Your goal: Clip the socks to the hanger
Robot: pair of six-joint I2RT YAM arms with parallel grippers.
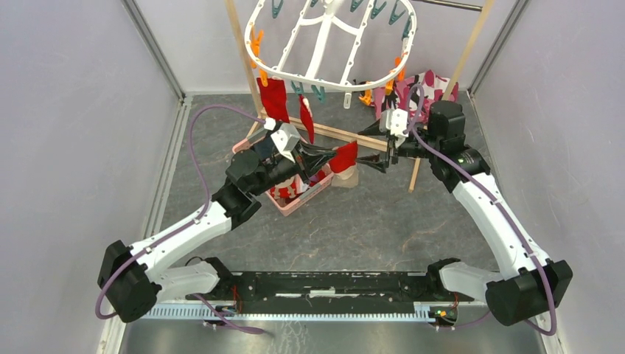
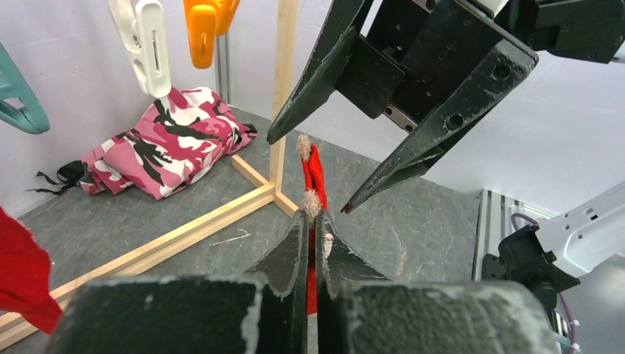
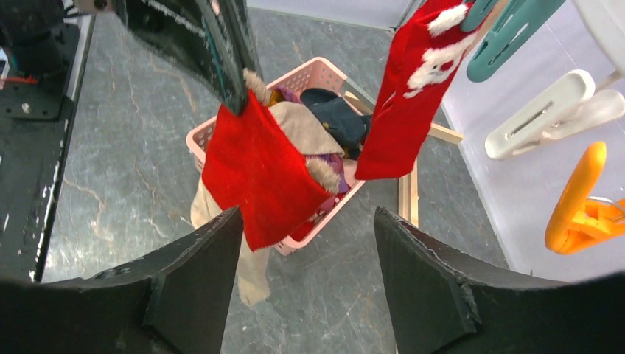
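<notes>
In the top view my left gripper (image 1: 328,153) is shut on a red sock (image 1: 344,157) with a beige part (image 1: 345,177) hanging below. The left wrist view shows the sock (image 2: 315,175) edge-on, its fuzzy upper rim pinched at the fingertips. My right gripper (image 1: 371,146) stands open just right of the sock, its fingers apart and nothing between them. From the right wrist view, the sock (image 3: 262,177) hangs in front of the gap between the right fingers. The white hanger (image 1: 317,77) is overhead, with red socks (image 1: 273,98) hanging at its left front.
A pink basket (image 1: 295,204) with more socks lies beneath the left gripper. Orange (image 3: 582,210) and teal clips (image 3: 516,33) line the hanger. A pink camouflage cloth (image 2: 177,140) rests by the wooden frame (image 2: 243,203). The front floor is clear.
</notes>
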